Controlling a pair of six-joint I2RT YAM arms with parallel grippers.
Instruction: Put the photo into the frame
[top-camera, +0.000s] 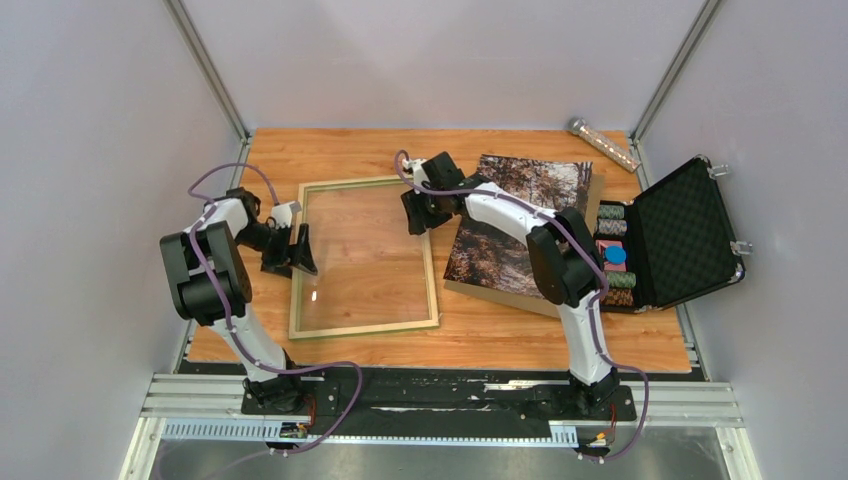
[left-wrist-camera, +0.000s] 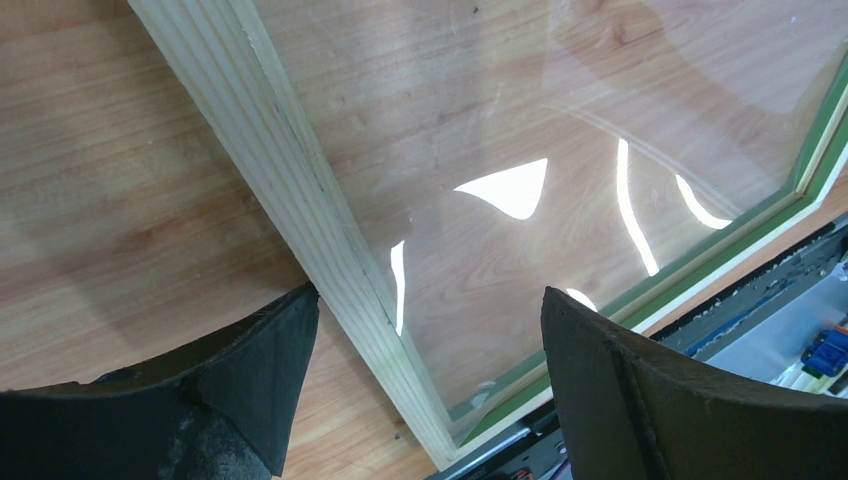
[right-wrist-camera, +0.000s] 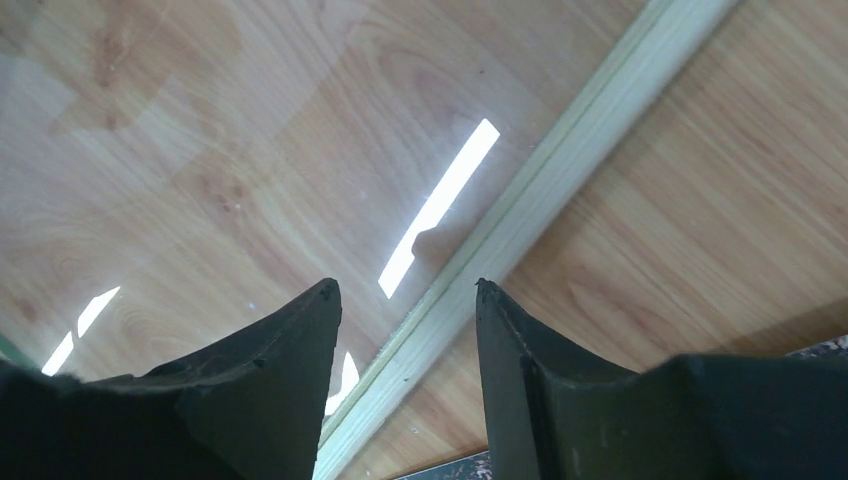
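Observation:
The light wooden frame lies flat on the table, a clear pane across its inside. To its right lies the photo, a dark forest print, partly covered by my right arm. At the frame's left side, my left gripper is open, and in the left wrist view the frame's wooden side runs between its parted fingers. Over the opposite side, my right gripper is open too. Its fingers stand apart around the frame's side in the right wrist view. Neither one is closed on the wood.
Beneath the photo is a brown board. An open black case with poker chips stands at the right edge, and a clear tube lies at the back right. Bare tabletop shows in front of the frame.

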